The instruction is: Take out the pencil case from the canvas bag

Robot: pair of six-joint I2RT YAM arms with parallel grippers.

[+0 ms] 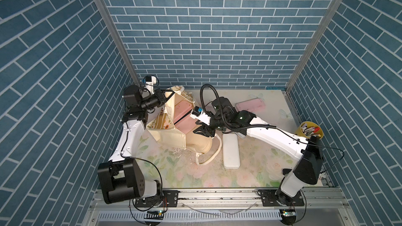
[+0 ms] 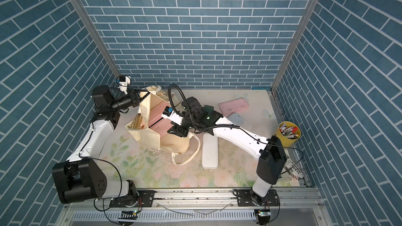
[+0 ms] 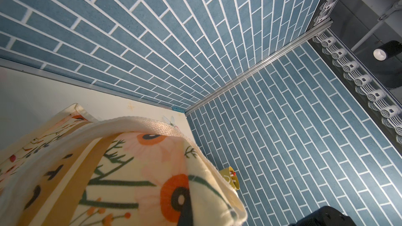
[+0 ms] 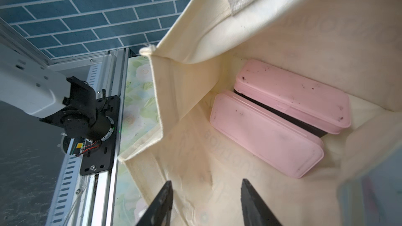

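The canvas bag (image 1: pixel 167 138) lies open at left, holding two pink pencil cases, an upper one (image 4: pixel 289 92) and a lower one (image 4: pixel 263 134), side by side in the right wrist view. My left gripper (image 1: pixel 167 95) is shut at the bag's top left rim, the fabric apparently pinched in it; floral cloth fills the lower left wrist view. My right gripper is open at the bag's mouth, facing the cases, nothing between its fingers.
A white case (image 1: pixel 230 152) lies right of the bag. A pink case (image 1: pixel 250 104) lies at the back right. A yellow pen cup (image 2: pixel 288 142) stands at the right edge.
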